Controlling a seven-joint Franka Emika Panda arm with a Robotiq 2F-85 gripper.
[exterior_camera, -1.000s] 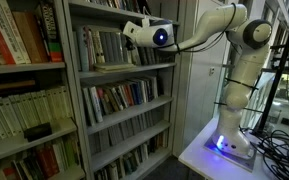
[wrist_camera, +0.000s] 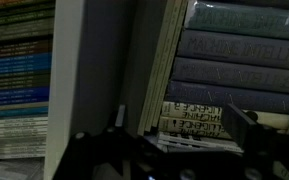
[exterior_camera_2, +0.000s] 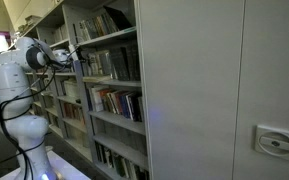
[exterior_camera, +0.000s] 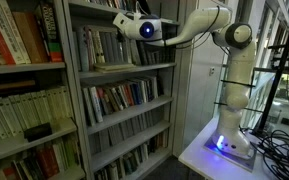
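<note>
My gripper [exterior_camera: 122, 22] hangs high in front of the upper shelves of the grey bookcase [exterior_camera: 76, 110], at the end of the outstretched white arm. In the wrist view its dark fingers [wrist_camera: 116, 125] stand wide apart at the bottom of the picture, and the gripper is open, with nothing seen between them. Beyond them is a row of dark, thick book spines [wrist_camera: 239, 48], with pale thinner books [wrist_camera: 192, 112] beside it. A light upright panel [wrist_camera: 79, 85] parts these from colourful thin spines [wrist_camera: 19, 75]. I cannot tell how far the fingertips are from the books.
Books fill several shelves below, such as a mixed row [exterior_camera: 129, 97] with a gap at its right. A white table [exterior_camera: 209, 158] carries the arm's base. Plain white panels [exterior_camera_2: 199, 90] adjoin the bookcase; loose cables [exterior_camera: 279, 150] lie behind the base.
The arm's upper end has shifted left toward the bookcase, taking the gripper with it. The blue-ringed wrist joint has also moved left. The books look unmoved.
</note>
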